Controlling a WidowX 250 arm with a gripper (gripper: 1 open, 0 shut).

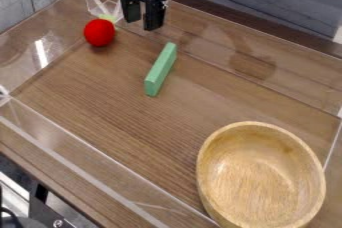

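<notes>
My black gripper (143, 16) hangs at the top middle of the camera view, open, above and to the right of a red ball (99, 32). A small pale, crumpled or translucent item (107, 10) lies just behind the ball, left of the gripper; what it is, I cannot tell. A green bar (160, 69) lies on the wooden table (107, 122), in front of the gripper and apart from it.
A large light wooden bowl (261, 177) stands at the front right. The back right of the table is clear. Walls or edges border the table at the back and left.
</notes>
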